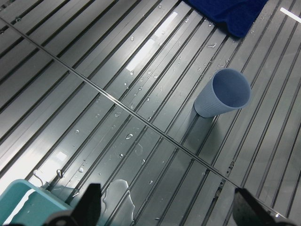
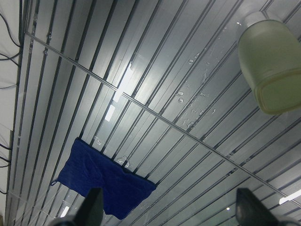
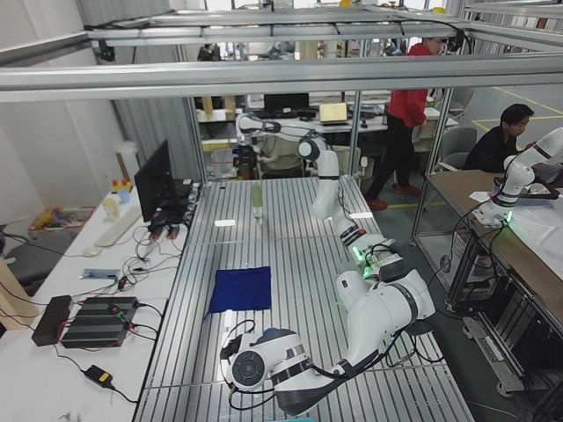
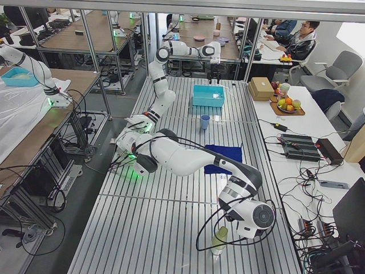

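A blue ribbed cup (image 1: pixel 221 93) (image 4: pixel 205 122) stands upright on the slatted metal table, near a teal bin (image 4: pixel 208 97) (image 1: pixel 33 212). My left gripper is open above that area, with nothing between its fingers. A dark blue cloth (image 2: pixel 106 179) (image 3: pixel 240 288) lies flat mid-table. A pale green bottle (image 2: pixel 270 66) (image 3: pixel 257 200) stands toward the other end. My right gripper is open above the table between bottle and cloth in its wrist view, holding nothing. In camera left view the cup is hidden behind the near arm.
Water drops and a puddle (image 1: pixel 117 202) lie on the slats. Side desks hold a monitor (image 3: pixel 155 189), electronics boxes, cables, a fruit tray (image 4: pixel 290 109) and cardboard boxes (image 4: pixel 260 88). Much of the middle of the table is bare.
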